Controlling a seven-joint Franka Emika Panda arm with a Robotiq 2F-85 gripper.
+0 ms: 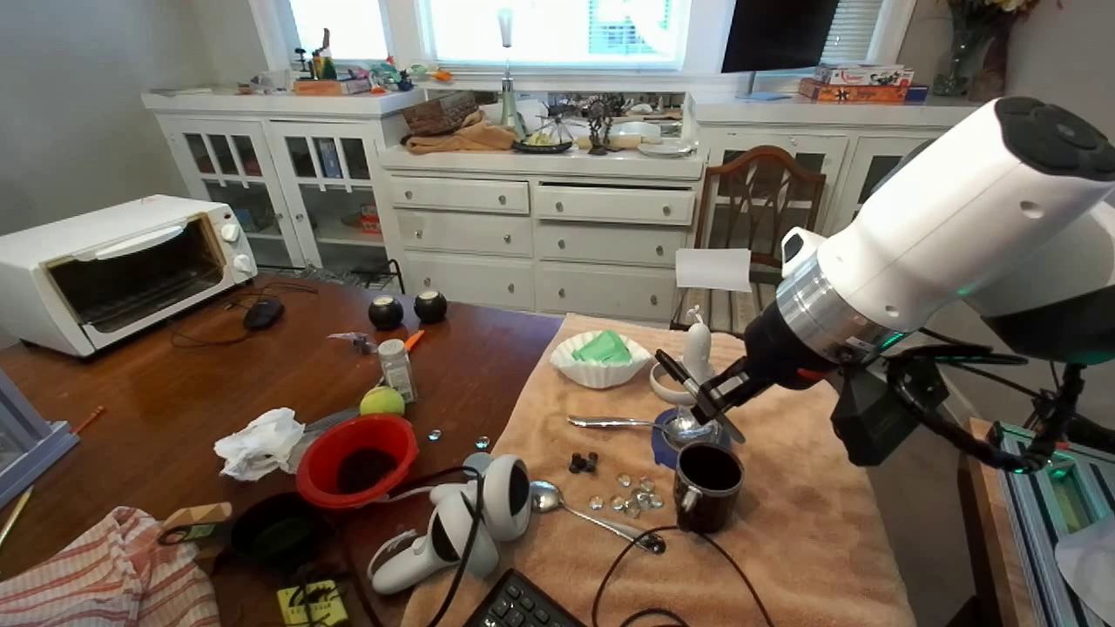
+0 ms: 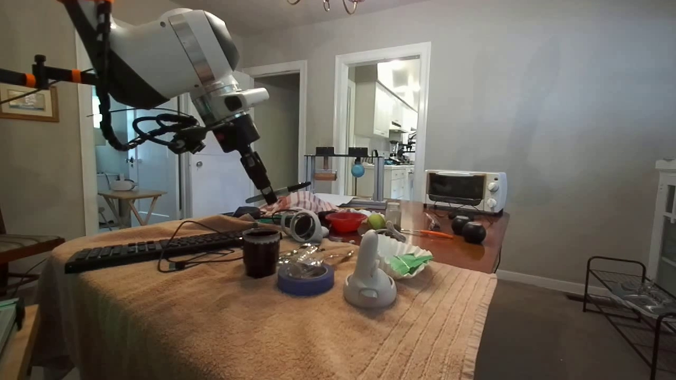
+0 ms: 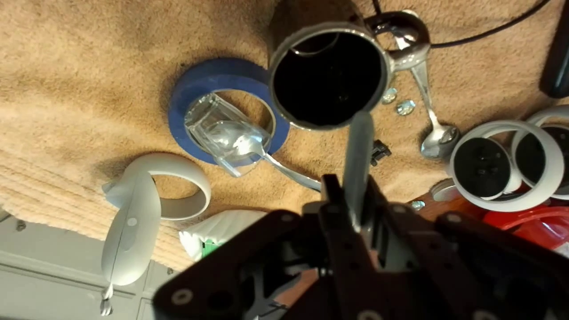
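Observation:
My gripper (image 1: 712, 401) is shut on a long, thin knife-like thing (image 1: 677, 367), which sticks out on both sides of the fingers. In the wrist view, its grey rounded end (image 3: 358, 154) points toward the dark mug (image 3: 285, 26), overlapping the near rim. Exterior view 2 has the gripper (image 2: 270, 196) up above the towel, the thing lying crosswise in it. Beside the mug, a blue tape ring (image 3: 184, 101) carries a clear glass dish (image 3: 205, 114) with a spoon (image 3: 288, 171) resting in it. The held part is hidden by the fingers.
A white controller (image 3: 130, 229) stands near the tape, close to a white fluted bowl (image 1: 596, 373) with green cloth. Another spoon (image 1: 601, 519), glass beads (image 1: 630, 505) and a cable lie around the mug. A red bowl (image 1: 392, 427) sits farther left. The towel's right side is clear.

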